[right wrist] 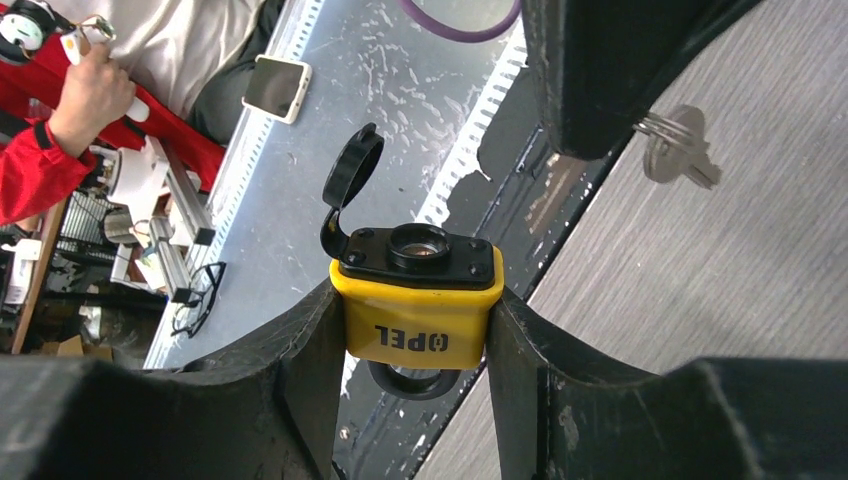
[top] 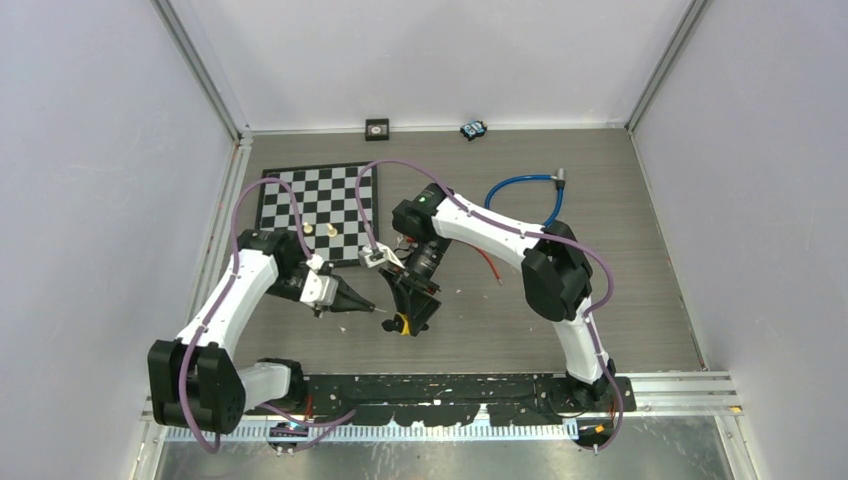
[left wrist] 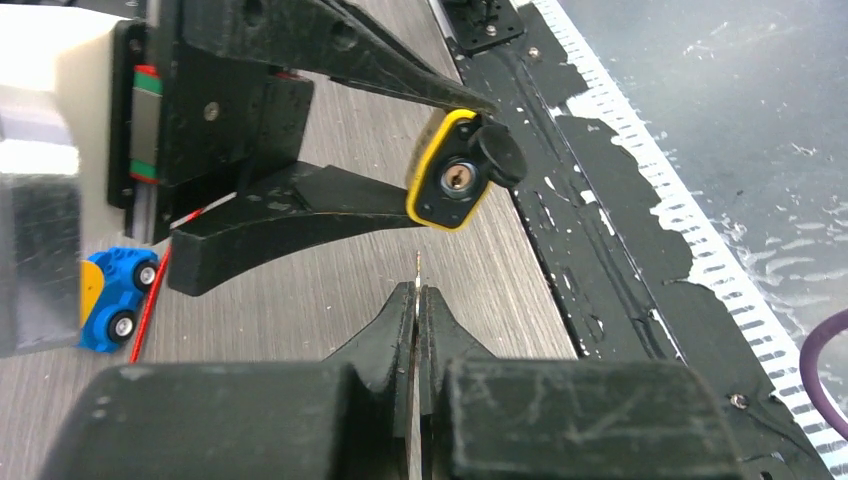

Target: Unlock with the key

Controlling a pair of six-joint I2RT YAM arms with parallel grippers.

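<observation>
A yellow-and-black padlock point(right wrist: 418, 340) marked OPEL is pinched between the tips of my right gripper point(top: 404, 318), which is shut on it. Its black cap hangs swung open, baring the keyway point(left wrist: 458, 178) toward my left wrist view. My left gripper is shut on a thin key, and only a narrow metal key blade point(left wrist: 418, 268) pokes out past the fingertips. That blade is apart from the lock, appearing below and left of the keyway in the left wrist view; the depth between them is hard to judge.
Keys point(right wrist: 682, 148) hang on a ring at my left gripper. A chessboard point(top: 285, 190) is at the back left, a blue toy car point(left wrist: 122, 295) and red rod beyond the right gripper. A blue hose point(top: 520, 180) curves at the back right. The right-hand table is mostly clear.
</observation>
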